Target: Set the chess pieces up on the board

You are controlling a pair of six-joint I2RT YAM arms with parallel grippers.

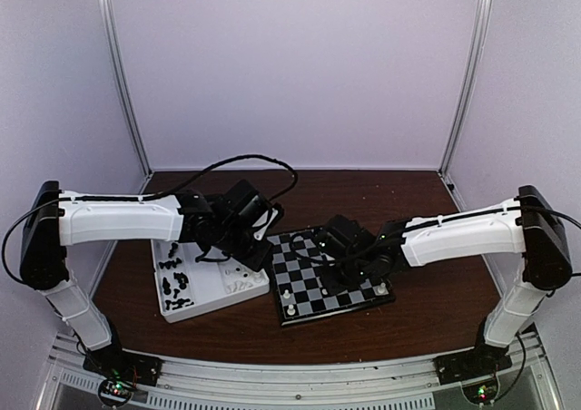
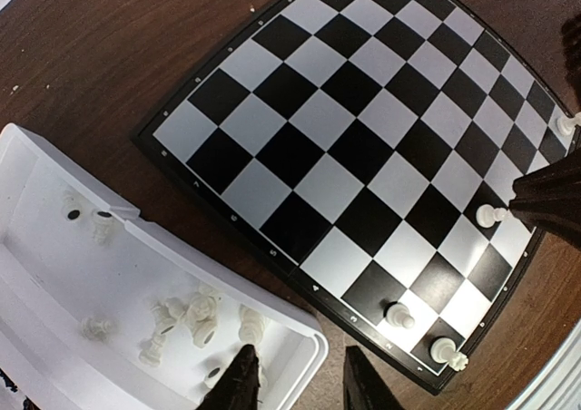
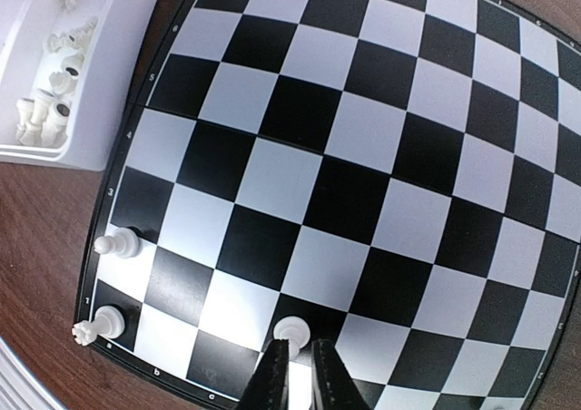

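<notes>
A chequered board (image 2: 329, 185) lies flat, with a few white pieces along its near edge. In the right wrist view, a white rook (image 3: 100, 324) stands in the corner and a white pawn (image 3: 118, 243) one row in front of it. Another white piece (image 3: 291, 331) stands farther along; the open fingertips of my right gripper are at its head, with a gap still showing between them. My left gripper hangs open and empty by the white tray's corner. Several white pieces (image 2: 201, 316) lie loose in that tray (image 2: 227, 286).
Dark pieces (image 1: 176, 283) lie in the tray's left section. Another white piece (image 2: 568, 122) stands at the board's near right corner. The far side of the board is bare, and the brown table (image 1: 381, 188) behind is clear.
</notes>
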